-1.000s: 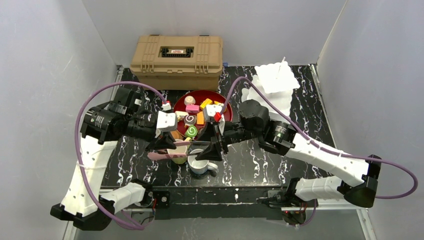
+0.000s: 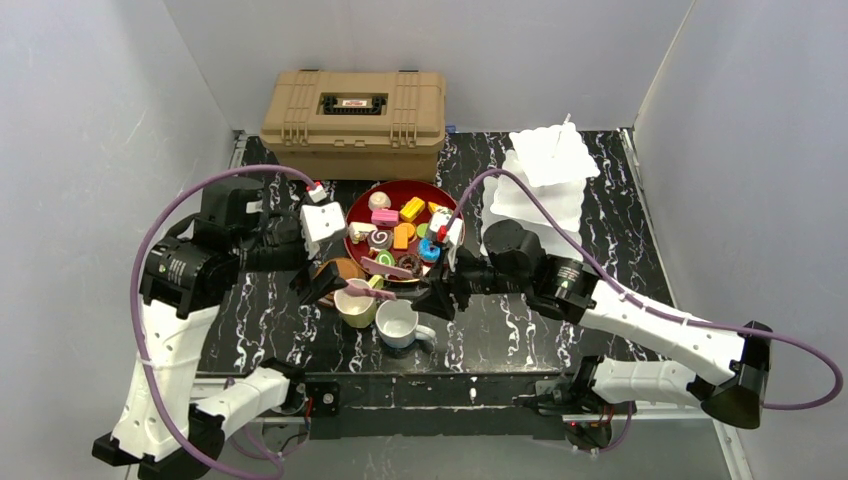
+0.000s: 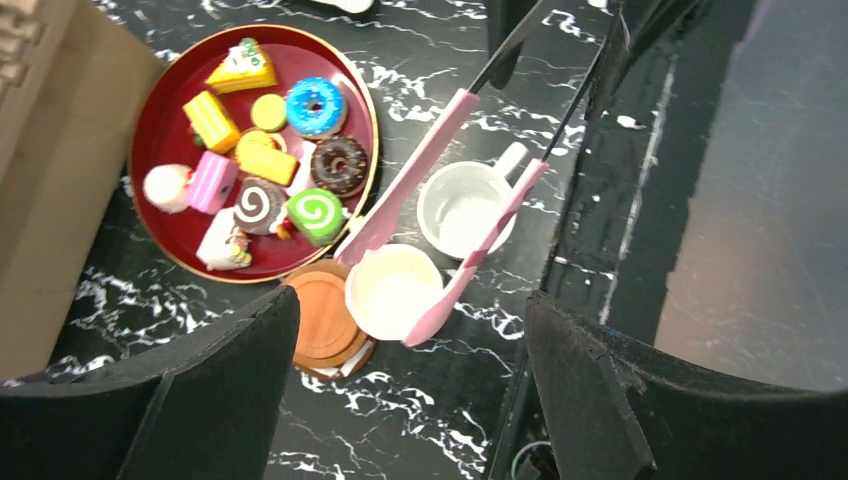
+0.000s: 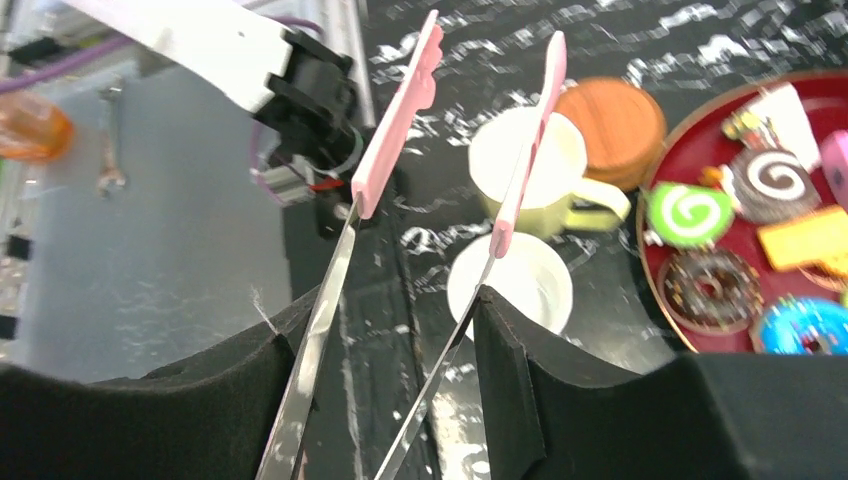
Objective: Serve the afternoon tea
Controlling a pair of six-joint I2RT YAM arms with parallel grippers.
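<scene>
My right gripper (image 2: 435,300) is shut on pink-ended metal tongs (image 3: 405,190), whose two arms stand apart above the cups and point toward my left side. My left gripper (image 2: 318,292) is part open beside the tong tips, its fingers (image 3: 230,390) empty. Below are a cream-yellow cup (image 4: 530,175) and a white cup (image 2: 398,322) with a handle. Wooden coasters (image 4: 612,130) lie next to the yellow cup. The red plate (image 3: 170,130) behind holds several pastries and cakes.
A tan case (image 2: 352,110) stands at the back. A stack of white scalloped pieces (image 2: 545,170) lies at the back right. The table's front edge (image 2: 470,375) is close to the cups; the right front of the table is clear.
My left gripper has pulled back to the left, away from the tongs. The right gripper has moved slightly, and the tongs now sit differently angled above the cups.
</scene>
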